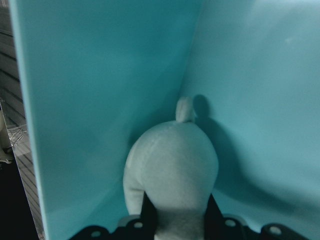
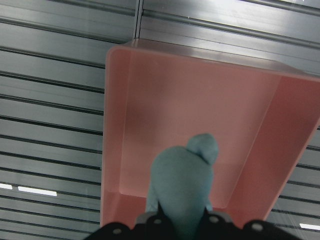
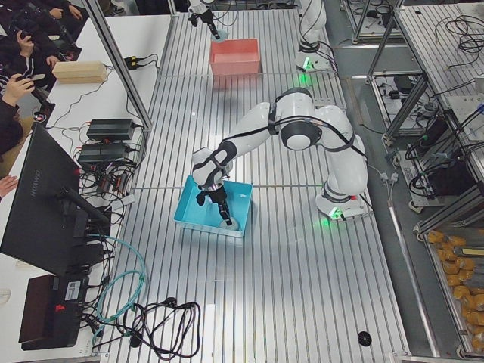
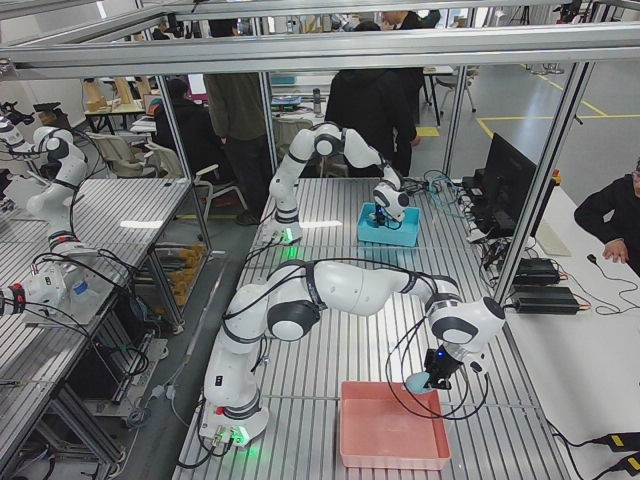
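My left gripper (image 3: 221, 213) is down inside the blue bin (image 3: 187, 212), shut on a pale plush toy (image 1: 170, 165) that sits low near the bin wall in the left wrist view. My right gripper (image 4: 436, 372) is shut on a light teal plush toy (image 2: 181, 180), held above the pink bin (image 2: 200, 100). In the camera right view this toy hangs over the pink bin's back edge. In the camera left view the right gripper is at the top, over the pink bin.
The slotted metal table (image 3: 287, 265) is mostly clear between and around the bins. A monitor (image 3: 38, 197), power units and coiled cables (image 3: 162, 325) line the left edge. People sit beside the side table. Another bench with arms stands across a gap.
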